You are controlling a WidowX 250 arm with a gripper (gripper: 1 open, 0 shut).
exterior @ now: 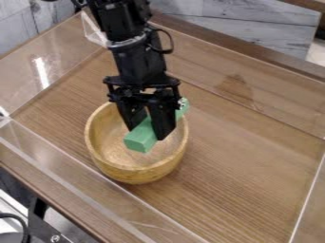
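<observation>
My black gripper (150, 123) hangs down from the top of the camera view, low over a round wooden bowl (114, 161). It is shut on a green block (141, 139), which is inside the bowl's outline; whether it touches the bottom cannot be told. The far end of the green block (181, 107) shows behind the gripper at the bowl's back right, partly hidden.
The wooden table (248, 171) is clear to the right and left of the bowl. A pale raised edge runs along the left and back. A black cable (10, 228) lies at the lower left.
</observation>
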